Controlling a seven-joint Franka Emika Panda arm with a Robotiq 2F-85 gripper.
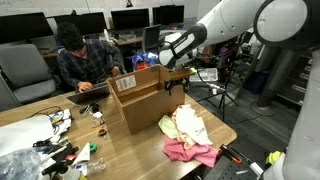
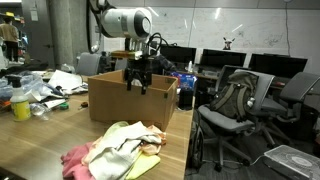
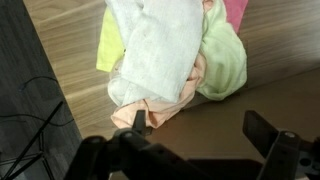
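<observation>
A loose pile of cloths lies on the wooden table in front of the box: a white cloth (image 3: 160, 45), a pale green cloth (image 3: 225, 55), a peach cloth (image 3: 165, 105), a bit of yellow cloth (image 3: 109, 42) and a pink cloth (image 1: 190, 152). Over the near side of the cardboard box (image 2: 105, 100) hangs my gripper (image 2: 137, 80), well above the cloths. In the wrist view the gripper is open, its two black fingers wide apart and no object held between them. The cloths' undersides are hidden.
The box's wall (image 1: 150, 108) rises close to the pile. Clutter and a spray bottle (image 2: 20, 103) occupy the table's far side. A person (image 1: 85, 60) sits behind the table. Bare table (image 1: 130, 150) shows beside the cloths.
</observation>
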